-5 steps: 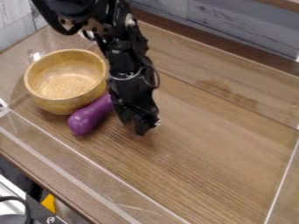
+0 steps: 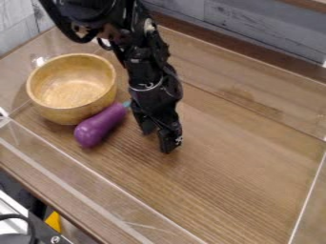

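Note:
My gripper (image 2: 162, 133) hangs low over the middle of the wooden table, at the end of the black arm that reaches in from the top. It is open, though its dark fingers are hard to make out in detail. Just left of it a purple eggplant (image 2: 99, 128) with a green stem end lies on the table. A yellow bowl (image 2: 72, 67) stands above and left of the eggplant, beside the arm.
The table (image 2: 235, 176) is bare to the right and in front. A pale wall edge runs along the back right. Cables and a small yellow item lie beyond the table's lower left edge.
The gripper has moved slightly and now appears lower and turned a little toward the front. The eggplant and bowl look unmoved.

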